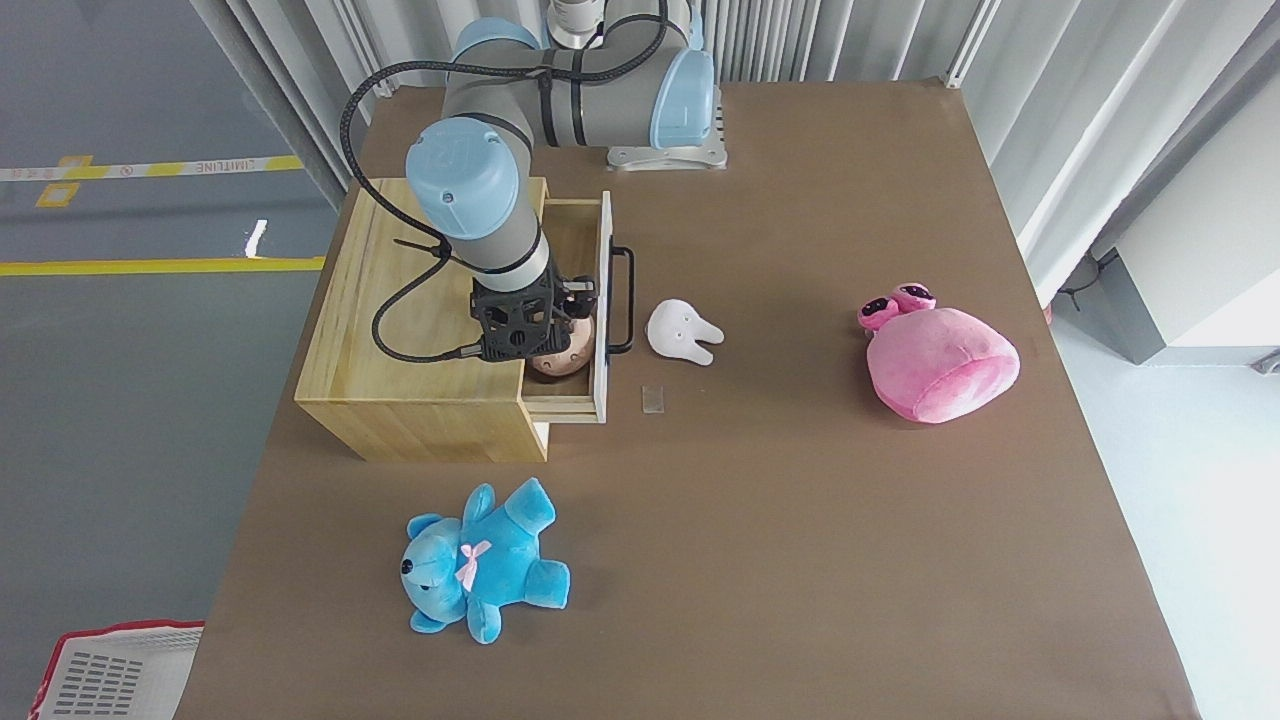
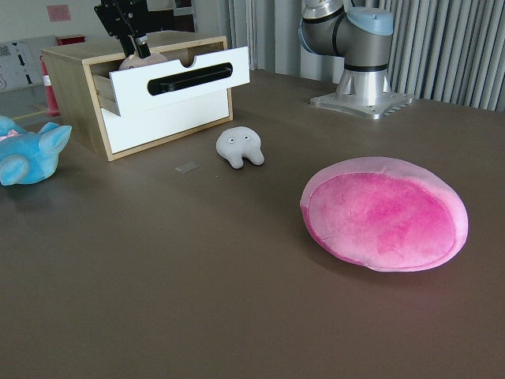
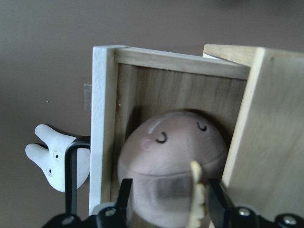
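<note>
My gripper is over the pulled-out drawer (image 1: pixel 602 390) of a wooden cabinet (image 1: pixel 408 372). Its two black fingers lie low at the bottom of the wrist view, spread apart on either side of a round beige-pink plush (image 3: pixel 164 152) with sleepy eyes, which rests inside the drawer. Whether the fingers touch it is not clear. A small white plush (image 1: pixel 684 332) lies on the table outside the drawer, beside its black handle (image 1: pixel 627 300).
A blue teddy bear (image 1: pixel 498 558) lies in front of the cabinet. A pink plush (image 1: pixel 939 366) sits to the right. The table (image 1: pixel 816 540) is clear at front right.
</note>
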